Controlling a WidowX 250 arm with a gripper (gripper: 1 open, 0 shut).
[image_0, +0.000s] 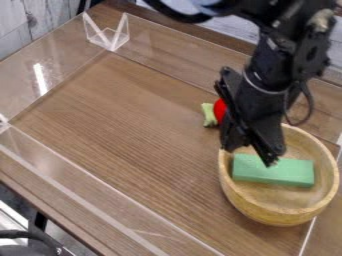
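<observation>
My gripper hangs at the right, just above the left rim of a wooden bowl; its fingertips are dark and their gap is hard to make out, with nothing visible held. A green block lies in the bowl. Behind the arm, a red object is partly hidden, with a pale yellow-green piece beside it.
The wooden table is clear across its middle and left. A clear plastic object stands at the back left. A white wall runs along the far edge, and dark cables show at the lower left corner.
</observation>
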